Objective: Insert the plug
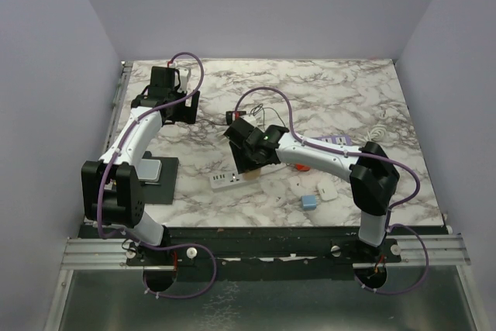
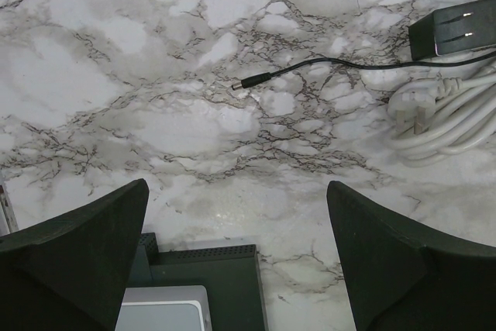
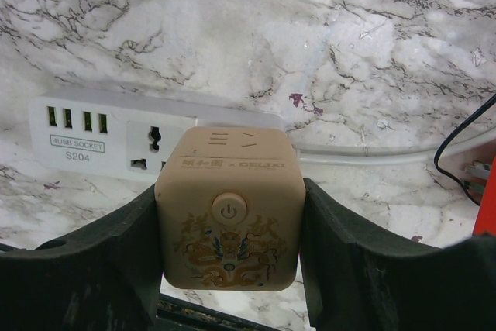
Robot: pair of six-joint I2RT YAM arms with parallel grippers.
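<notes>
A tan cube-shaped plug adapter (image 3: 230,215) with a power button and dragon print sits between the fingers of my right gripper, which is shut on it. Seen from above in the right wrist view, it covers the right part of a white power strip (image 3: 85,133). Its prongs are hidden, so whether it is seated in a socket cannot be told. The strip (image 1: 225,181) lies under the right gripper in the top view too. My left gripper is open over bare marble at the left, nothing between its fingers.
A black adapter (image 2: 449,29) with a thin cord and a coiled white cable (image 2: 457,125) lie near the left gripper. Dark grey boxes (image 1: 159,191) stand front left. A light-blue block (image 1: 308,202) and a white piece (image 1: 327,191) sit right of the strip. The back right is clear.
</notes>
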